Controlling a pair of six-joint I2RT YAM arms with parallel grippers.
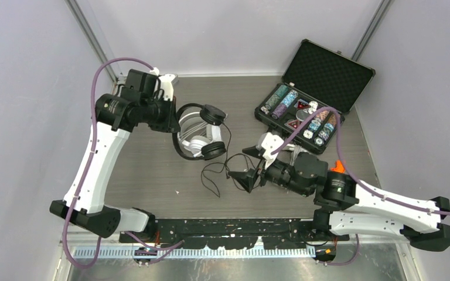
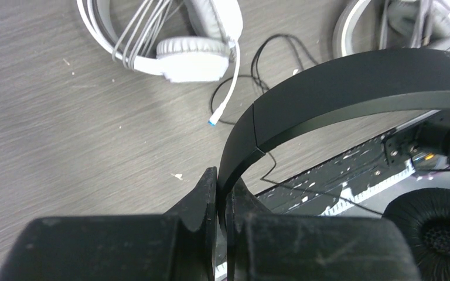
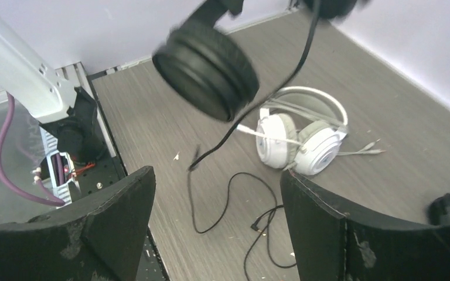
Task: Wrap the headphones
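Observation:
Black headphones (image 1: 214,151) hang in the air, their headband (image 2: 351,88) pinched by my left gripper, which is shut on it. One ear cup (image 2: 433,225) shows at lower right in the left wrist view. From the headphones a black cable (image 3: 234,124) runs down and lies in loose loops on the table. My right gripper is open, with nothing held between its fingers; in the right wrist view the cable and one ear cup (image 3: 206,70) appear beyond it.
White headphones (image 3: 302,132) with their cord wrapped lie beneath the black pair. Another white pair (image 2: 351,26) lies partly in view near an orange object (image 1: 337,167). An open chip case (image 1: 299,114) stands at back right. The table's front left is clear.

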